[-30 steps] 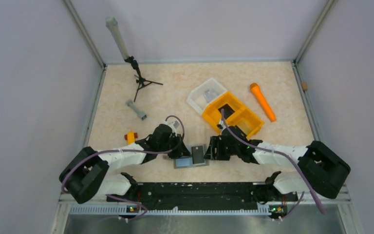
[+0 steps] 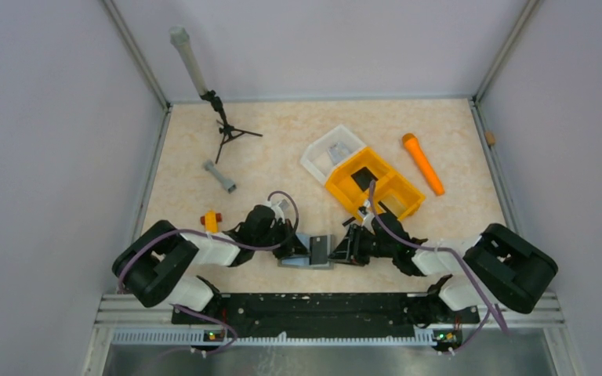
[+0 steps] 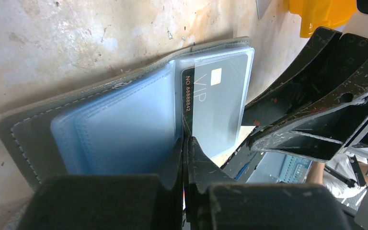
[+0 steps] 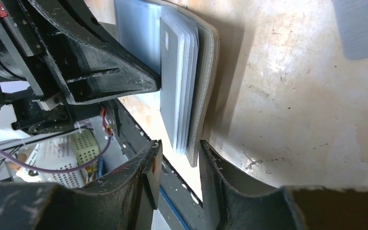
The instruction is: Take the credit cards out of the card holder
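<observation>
The grey card holder (image 3: 26, 129) lies open near the table's front edge, with a blue sleeve (image 3: 120, 124). A stack of cards (image 4: 175, 81), the top one a grey VIP card (image 3: 218, 100), sits in its clear pocket. My left gripper is shut, its tips at the VIP card's edge beside the blue sleeve, nothing seen between them. My right gripper is part open at the outer end of the holder, its fingertips just short of the card edges, nothing between them.
Behind are white and yellow bins (image 2: 404, 188), an orange microphone (image 2: 423, 164), a grey dumbbell-like object (image 2: 219, 176), a yellow toy (image 2: 211, 221) and a tripod (image 2: 227, 131).
Both arms have shifted slightly. The left gripper has moved a little over the holder; the right arm has changed its angle near the holder's right end.
</observation>
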